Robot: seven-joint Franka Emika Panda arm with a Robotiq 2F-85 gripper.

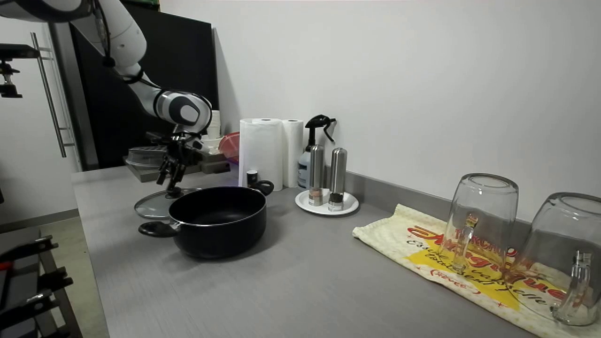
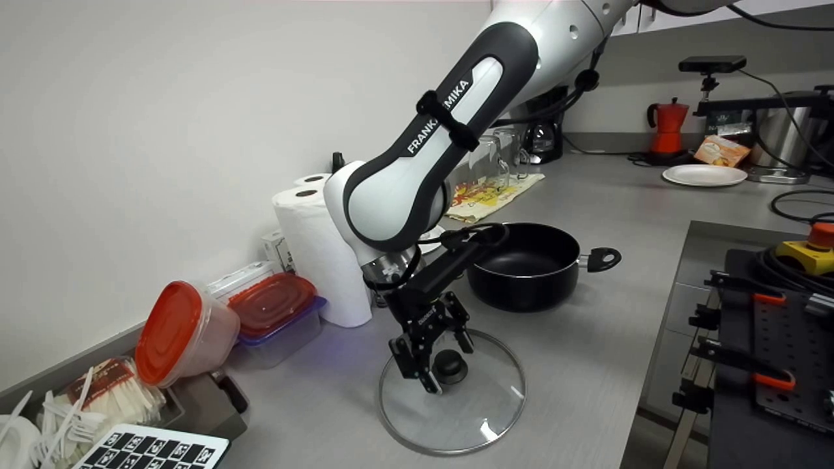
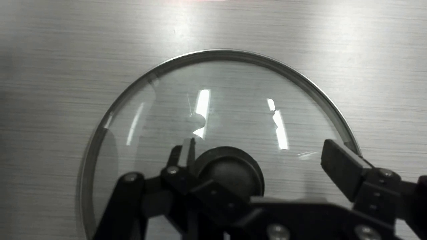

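Observation:
A glass lid with a metal rim and a black knob lies flat on the grey counter, knob up. My gripper hangs over the lid with its fingers open and nothing held between them. In the wrist view the knob appears between the fingers, nearer the left one, its lower part hidden by the gripper. Whether the fingertips touch the lid, I cannot tell. Beside the lid stands an uncovered black pot with two handles; its visible inside looks empty.
Paper towel rolls stand by the wall behind the pot. Two steel mills rest on a white plate. Upturned glass mugs stand on a cloth farther right. Food containers crowd the far end. The counter's front middle is clear.

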